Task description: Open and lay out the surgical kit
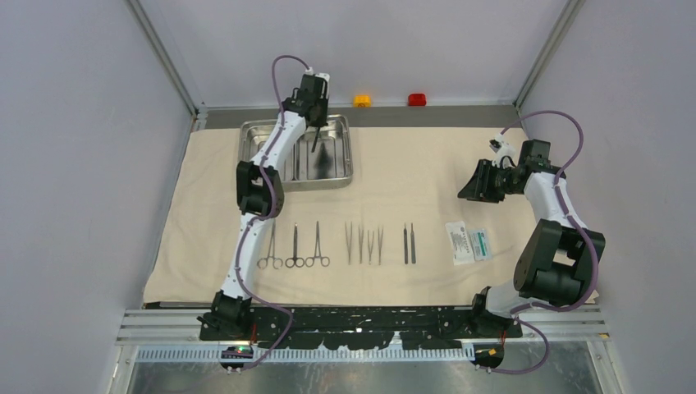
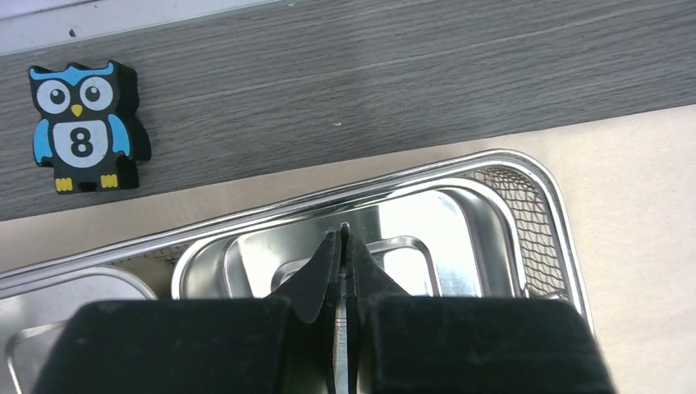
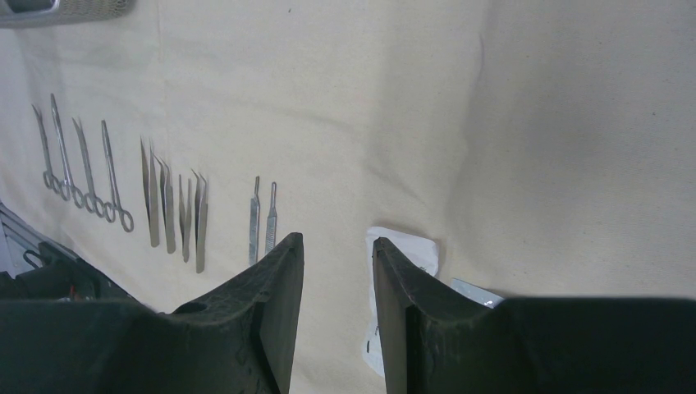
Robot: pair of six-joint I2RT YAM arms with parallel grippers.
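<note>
Over the steel tray (image 1: 351, 156), my left gripper (image 1: 322, 122) is shut on a slim metal instrument (image 1: 316, 139), raised above the tray floor. In the left wrist view the instrument's ridged handle (image 2: 341, 345) runs down between the fingers; what kind of tool it is I cannot tell. To the right, above the cloth, my right gripper stands open and empty. Laid out in a row near the front are ringed scissors or clamps (image 1: 318, 246), tweezers (image 1: 361, 246) and two slim handles (image 1: 405, 246). At the row's right end lie a white packet (image 1: 461, 244) and a blue-and-white one (image 1: 481, 245).
A black owl block (image 2: 86, 127) sits on the grey strip behind the tray. Further right on it are a yellow block (image 1: 362, 101) and a red block (image 1: 417, 99). The cloth (image 1: 410, 168) is bare between the tray and the right arm.
</note>
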